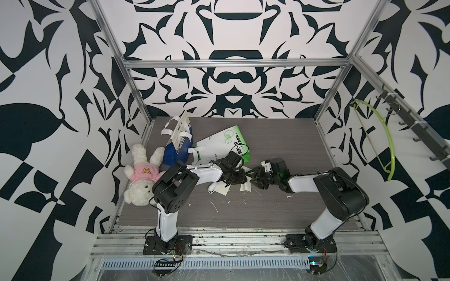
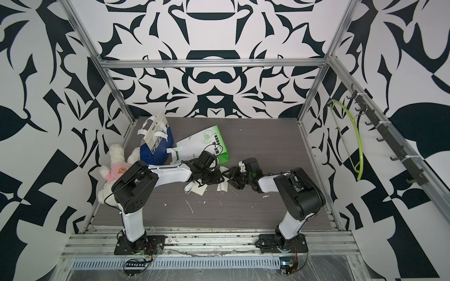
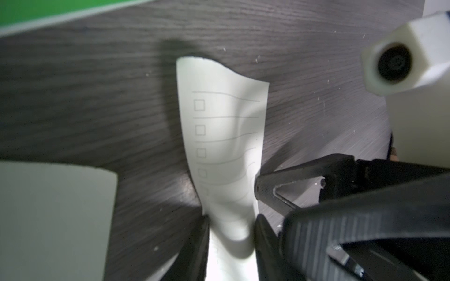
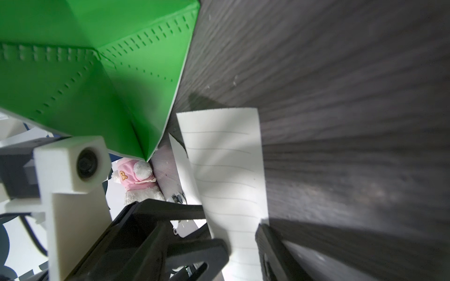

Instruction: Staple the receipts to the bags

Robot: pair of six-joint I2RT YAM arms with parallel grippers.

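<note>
A lined white receipt (image 3: pixel 220 140) runs between my left gripper's (image 3: pixel 232 248) fingers, its paper buckled; the fingers stand part way open, apart from each other. From the other side, my right gripper is open around the same receipt (image 4: pixel 229 173), close against the left gripper (image 1: pixel 239 177). A second pale paper (image 3: pixel 46 220) lies flat to the left. Behind the grippers rests the white-and-green bag (image 1: pixel 225 142), lying on its side. The blue bag (image 1: pixel 179 145) with white handles stands at the back left. The arms partly cover the papers from above.
A plush bear (image 1: pixel 144 173) in pink lies at the left edge. A small white object (image 1: pixel 212 186) sits beside the left gripper, partly covered. Paper scraps litter the front. The table's back right is clear; a green hoop (image 1: pixel 389 140) hangs on the right wall.
</note>
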